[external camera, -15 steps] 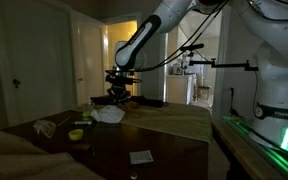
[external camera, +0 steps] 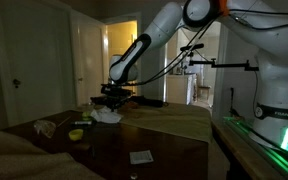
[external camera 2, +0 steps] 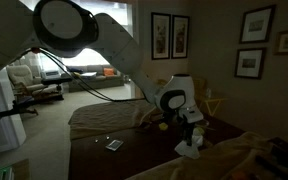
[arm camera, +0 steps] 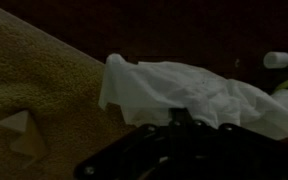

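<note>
A crumpled white cloth (arm camera: 209, 92), like thin tissue, lies partly on the dark table and reaches the tan towel's edge in the wrist view. It also shows as a pale heap of cloth (external camera: 106, 116) at the far side of the table in exterior view 1. My gripper is over its near edge, with the dark fingers covering part of it. In exterior view 2 the gripper (external camera 2: 192, 120) points down just above the cloth (external camera 2: 189, 146). Its fingers are shut; whether a thin fold is caught between them is too dark to see.
A tan towel (arm camera: 44, 90) with a light triangular patch (arm camera: 24, 138) borders the cloth. A white marker (arm camera: 284, 60) lies close by on the right. A yellow-green bowl (external camera: 76, 134) and a small white card (external camera: 141, 157) stand on otherwise mostly bare dark tabletop.
In exterior view 1 my gripper has come lower and a little left, down to the white cloth. The other objects on the table look unmoved.
</note>
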